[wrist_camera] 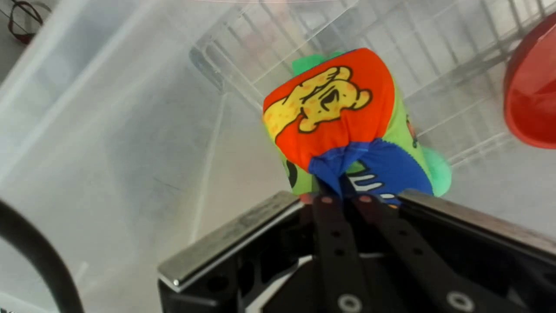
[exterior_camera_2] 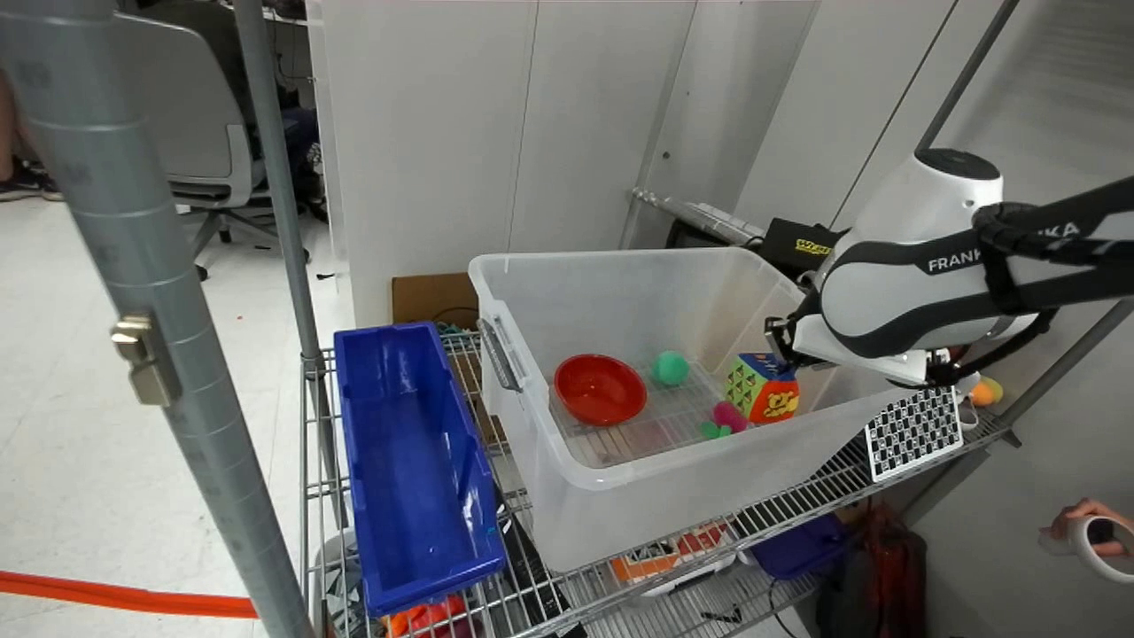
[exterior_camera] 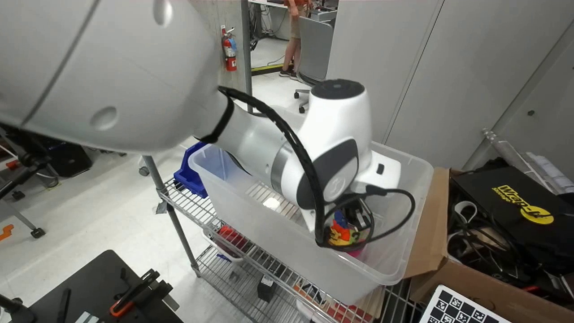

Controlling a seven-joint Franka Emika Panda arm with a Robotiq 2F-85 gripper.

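A soft, many-coloured cloth cube [wrist_camera: 333, 99] with a yellow bear on its red-orange face hangs from my gripper. The fingers are shut on a pinched fold of its blue cloth. In exterior view 2 the cube [exterior_camera_2: 757, 392] is inside the clear plastic bin [exterior_camera_2: 638, 468], at the end away from the blue tray. A red bowl [exterior_camera_2: 601, 390] sits apart from it on the bin floor. In exterior view 1 the arm hides the bowl and most of the cube [exterior_camera: 339, 233].
A green ball [exterior_camera_2: 671, 368] and a pink toy [exterior_camera_2: 729, 416] with a green piece [exterior_camera_2: 714, 430] lie in the bin near the cube. Beside the bin stands an empty blue tray [exterior_camera_2: 415, 468]. A cardboard box [exterior_camera: 479, 282] of cables adjoins the other end.
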